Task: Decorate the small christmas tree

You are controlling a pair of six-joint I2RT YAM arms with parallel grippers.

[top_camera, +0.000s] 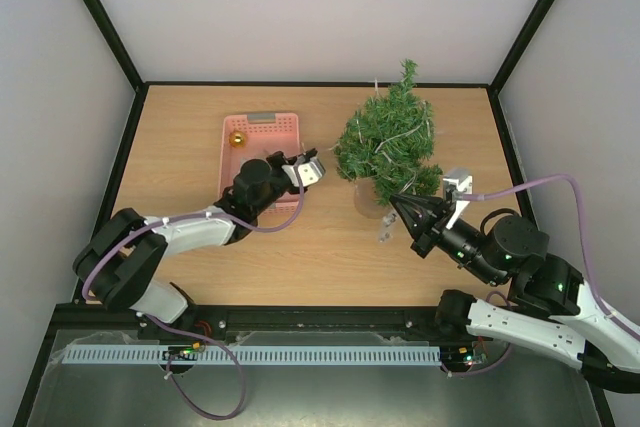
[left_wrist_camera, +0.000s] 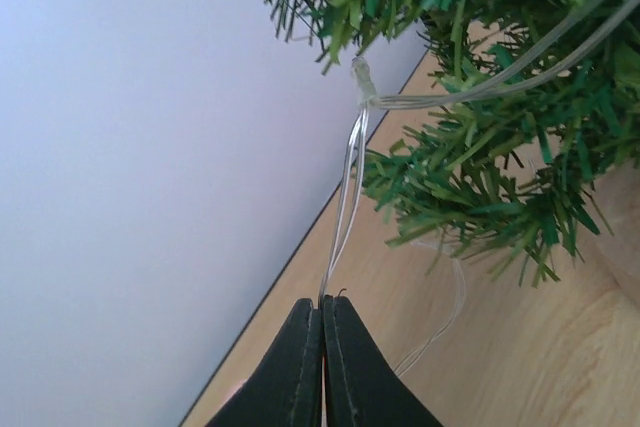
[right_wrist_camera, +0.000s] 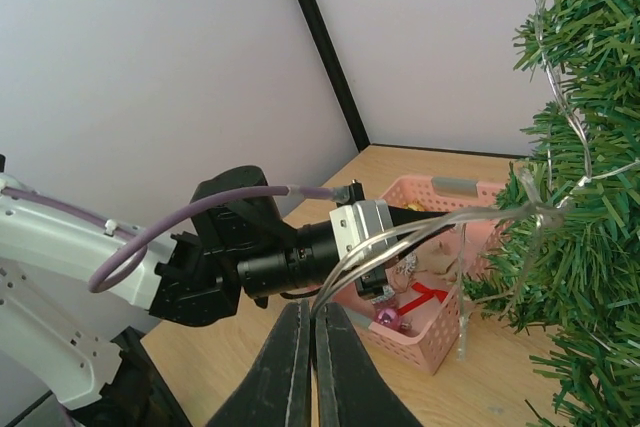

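The small green tree [top_camera: 385, 142] stands right of centre, clear wire loosely wound around it. At its left side in the top view is my left gripper [top_camera: 314, 155]. The left wrist view shows that gripper shut on a thin strand of the light string [left_wrist_camera: 366, 97], which runs up to a joint beside the branches. In front of the tree, my right gripper [top_camera: 394, 201] is shut too. Another stretch of the wire [right_wrist_camera: 430, 227] comes out between its fingertips in the right wrist view and arches toward the tree.
The pink basket [top_camera: 291, 127] lies left of the tree, partly under the left arm. Inside are a gold ball [top_camera: 237, 138], a red ribbon [right_wrist_camera: 422, 299] and a purple ornament [right_wrist_camera: 389, 318]. Bare table [top_camera: 300, 277] lies in front.
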